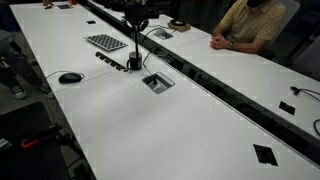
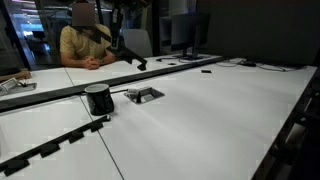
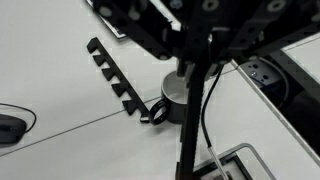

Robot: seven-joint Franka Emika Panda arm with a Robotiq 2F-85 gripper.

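My gripper (image 1: pixel 137 22) is raised over the far part of the white table, above the dark mug (image 1: pixel 134 62). It is shut on a long, thin black bar (image 3: pixel 188 130), which points downward in the wrist view. What the bar is, I cannot tell. The mug (image 3: pixel 174 92) stands upright behind the bar, its handle towards the notched black strip (image 3: pixel 116 76). In exterior view 2 the mug (image 2: pixel 98 97) is beside a silver recessed tray (image 2: pixel 150 97), below the gripper (image 2: pixel 116 35). Whether the bar reaches into the mug is not clear.
A black mouse (image 1: pixel 70 78) lies left of the notched strip, and a gridded panel (image 1: pixel 106 42) lies behind it. A person (image 1: pixel 246 25) sits at the far table. The near and right parts of the white table (image 1: pixel 170 135) are open.
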